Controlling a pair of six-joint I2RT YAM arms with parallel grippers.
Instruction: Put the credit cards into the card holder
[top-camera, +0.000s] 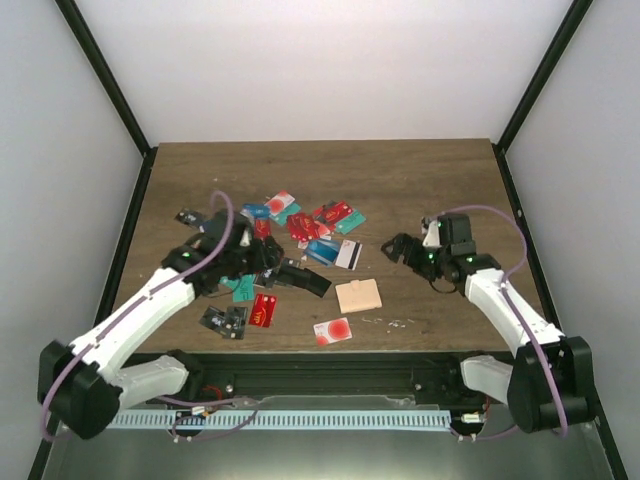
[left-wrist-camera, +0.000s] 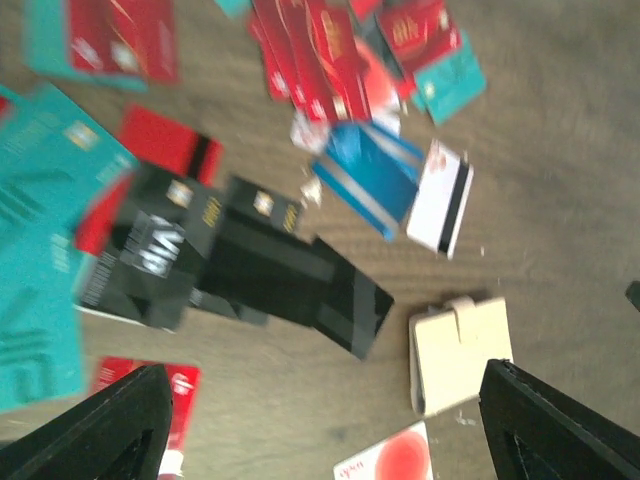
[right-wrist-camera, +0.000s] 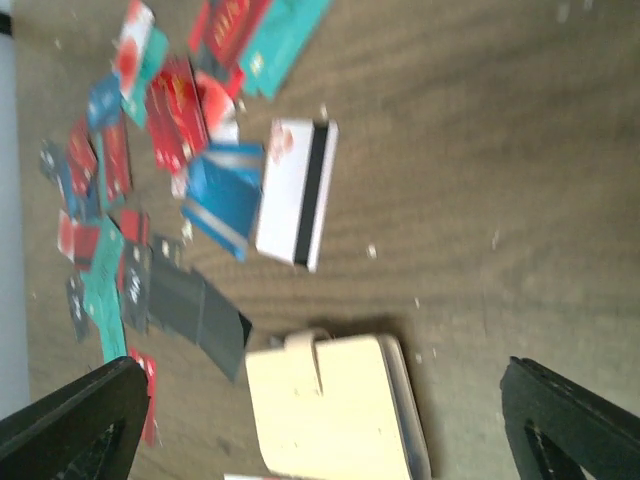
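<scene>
The cream card holder (top-camera: 358, 295) lies closed on the table, its strap (right-wrist-camera: 303, 362) showing in the right wrist view. Left of it and behind it, many cards are strewn, among them a white card with a black stripe (left-wrist-camera: 441, 198), a blue card (left-wrist-camera: 372, 175), black cards (left-wrist-camera: 285, 270) and teal cards (left-wrist-camera: 45, 200). A white card with a red circle (top-camera: 332, 331) lies in front of the holder. Above the left part of the spread hovers my left gripper (top-camera: 272, 255), its fingers apart and empty. My right gripper (top-camera: 393, 247) is open over bare wood, right of the holder.
Cards overlap in several piles, with red cards (top-camera: 302, 227) toward the back. The right side of the wooden table (top-camera: 455, 325) is mostly clear, apart from small white flecks beside the holder. The left arm covers some cards in the top view.
</scene>
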